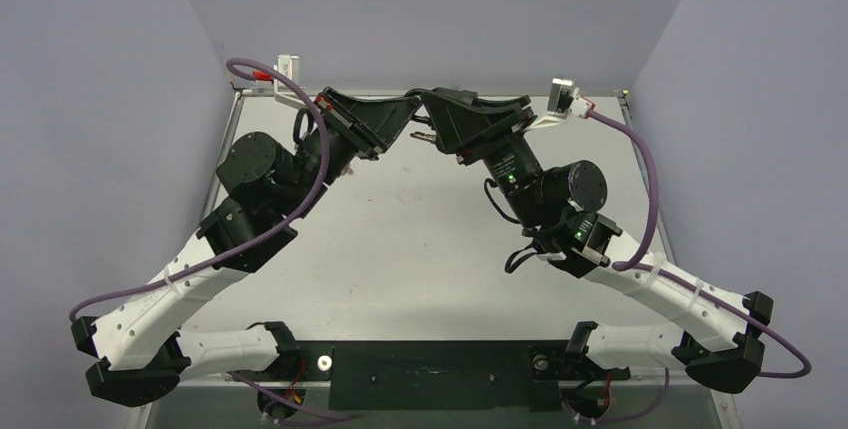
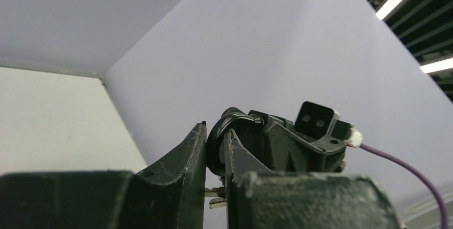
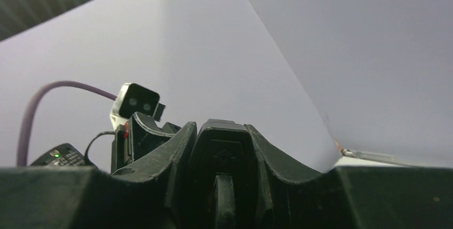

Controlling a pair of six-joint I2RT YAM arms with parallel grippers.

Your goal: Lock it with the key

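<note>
A black lock body (image 3: 221,157) sits between the fingers of my right gripper (image 1: 432,106), which is shut on it. In the left wrist view, the lock's curved black shackle (image 2: 215,146) shows in the narrow gap of my left gripper. These left fingers stand slightly apart; whether they press on the shackle is unclear. Below the meeting point of both grippers, metal keys (image 1: 424,136) hang in the air. The keys (image 2: 216,201) are partly hidden behind the left fingers. No keyhole can be made out.
Under the grippers, the white tabletop (image 1: 410,249) is bare apart from faint marks. Plain grey walls (image 1: 450,19) enclose the back and sides. Purple cables (image 1: 650,189) loop along both arms.
</note>
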